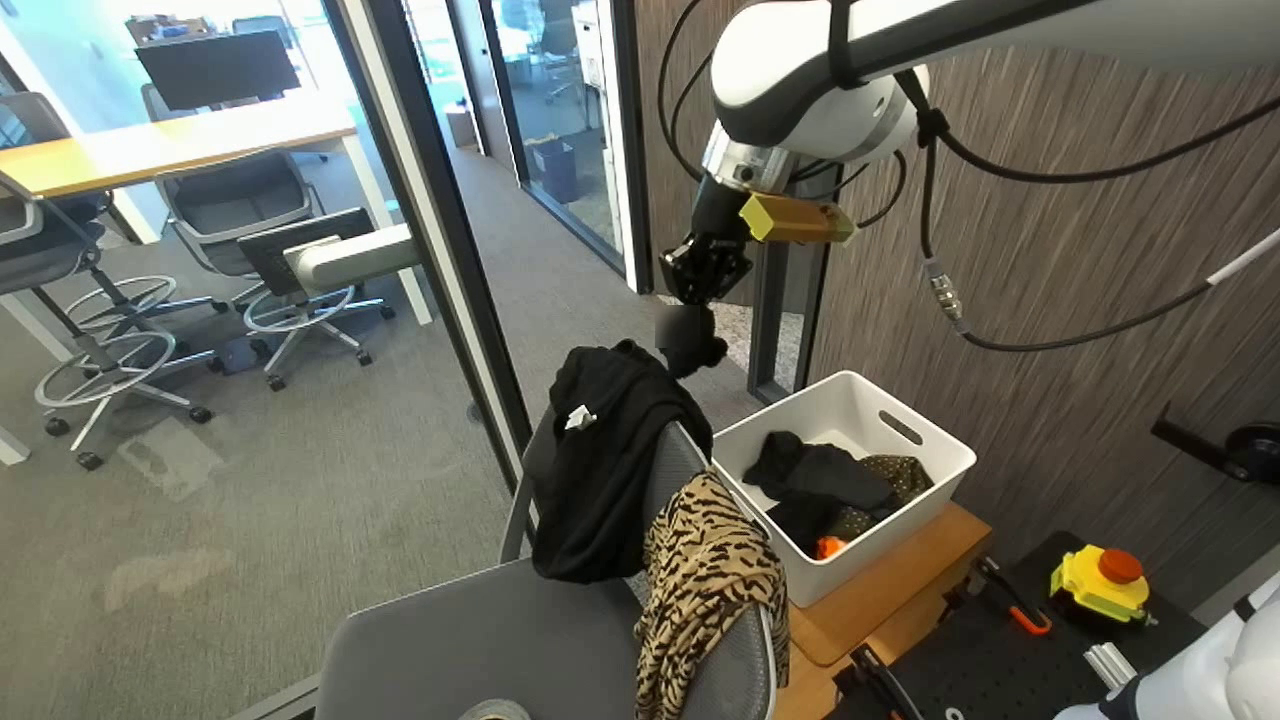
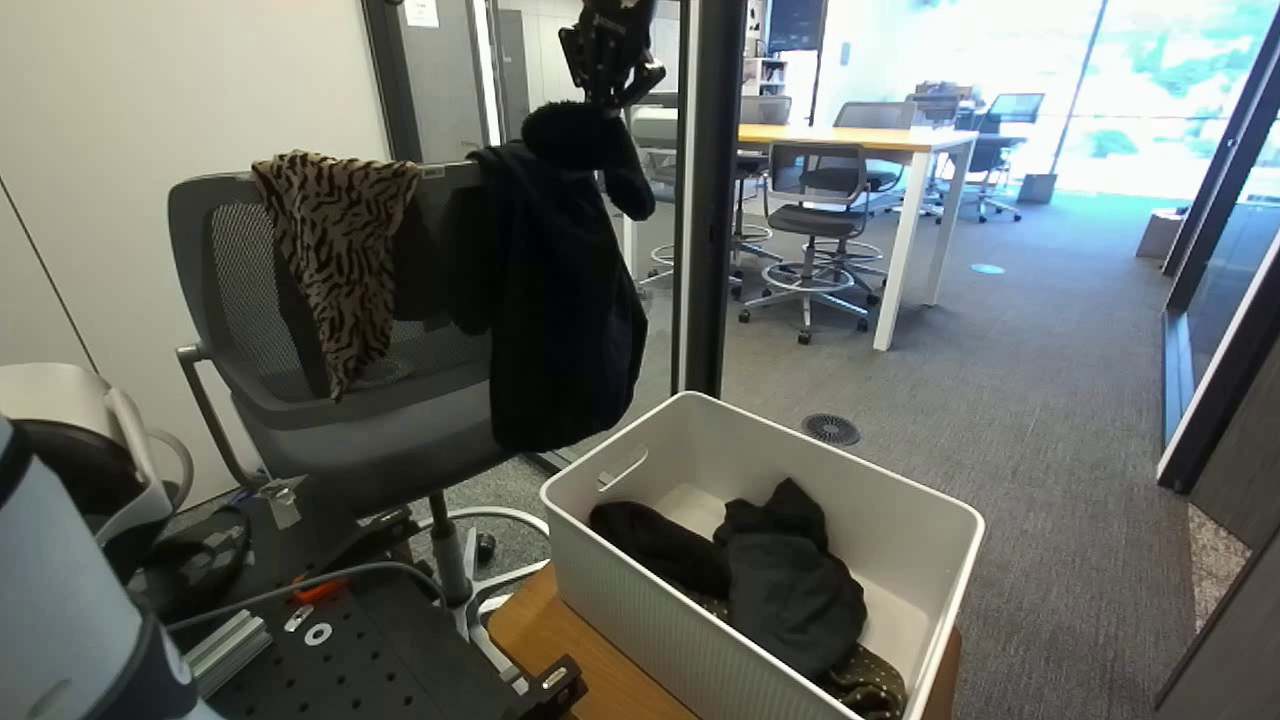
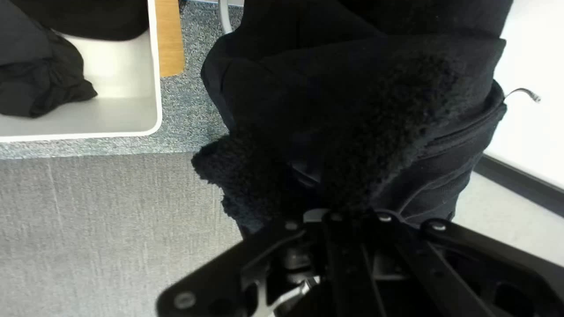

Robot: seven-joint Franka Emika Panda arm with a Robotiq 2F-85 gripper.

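A small black fuzzy cloth item [image 1: 687, 340] hangs from my gripper [image 1: 693, 298], which is shut on it. In exterior view 2 the fuzzy item [image 2: 573, 134] overlaps the top of the black jacket [image 2: 564, 300] draped over the chair back; whether the two touch is unclear. The wrist view has the fuzzy piece [image 3: 246, 171] just beyond my fingers, its dark folds blending into the black garment behind. A tiger-striped cloth [image 1: 708, 564] drapes over the same grey chair [image 1: 480, 648], nearer the camera in exterior view 1.
Beside the chair, a white bin [image 2: 768, 438] stands on a wooden surface [image 1: 948, 540], holding dark clothes [image 2: 792, 588] and a dotted cloth [image 1: 897, 474]. A glass partition with a dark frame [image 1: 456, 240] rises behind the chair. Tools lie on a black perforated board [image 2: 372, 636].
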